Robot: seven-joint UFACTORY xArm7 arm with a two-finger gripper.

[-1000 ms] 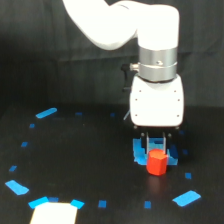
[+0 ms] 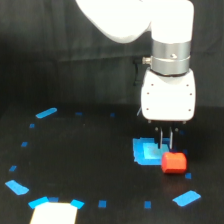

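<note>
A red block (image 2: 174, 162) sits at the front right corner of a blue square (image 2: 147, 152) on the dark table, partly overlapping it in the view. My gripper (image 2: 166, 137) points straight down over the right part of that square, just behind and above the block. Its thin grey fingers stand out against the background, with a small gap between them. Whether they touch the block cannot be seen.
Strips of blue tape (image 2: 186, 198) and small blue marks lie across the black table. A pale, orange-edged object (image 2: 53, 213) stands at the front left edge. The table's middle and left are otherwise clear.
The arm and gripper have shifted to the right. The red block has also moved right, from in front of the blue square's middle to its right corner.
</note>
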